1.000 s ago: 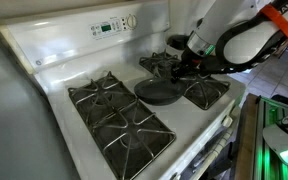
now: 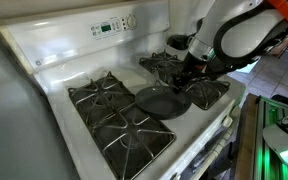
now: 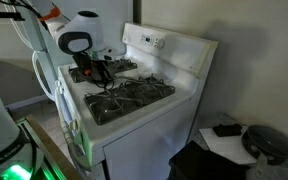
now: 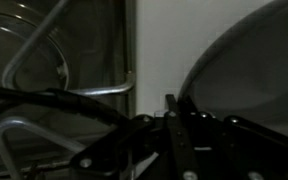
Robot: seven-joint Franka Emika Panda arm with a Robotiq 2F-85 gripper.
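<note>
A black frying pan (image 2: 162,103) lies over the middle of the white stovetop, between the left and right burner grates. My gripper (image 2: 187,84) is shut and low at the pan's right side. In the wrist view, its fingertips meet the edge of the dark, curved pan (image 4: 254,70). Whether the thin rim or part of the handle sits between the fingers cannot be made out. In the second exterior view, the arm mostly hides the pan.
Black grates (image 2: 132,140) cover the left burners, with bare white stovetop (image 2: 184,125) in front of the pan. The control panel (image 2: 94,30) rises behind. A dark pot (image 2: 178,43) stands at the back right.
The pan has shifted toward the front of the stove and slightly right, and its inside now looks rounder to the camera. My gripper has come lower and a little right.
</note>
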